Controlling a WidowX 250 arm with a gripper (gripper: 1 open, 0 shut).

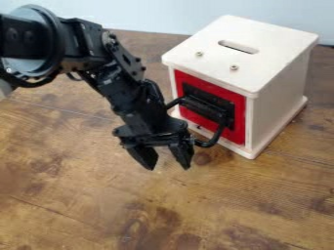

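Observation:
My black gripper [163, 157] points down over the wooden table, left of and in front of a pale wooden box [276, 98], its two fingers apart with nothing visible between them. The box has a slot in its top, two small knobs and a red front panel [190, 82] with a black fitting on it. A black bar curves from that fitting down beside my gripper; whether they touch is hard to tell.
The bare wooden table [78, 195] is clear in the foreground and to the left. A white wall [144, 15] runs behind.

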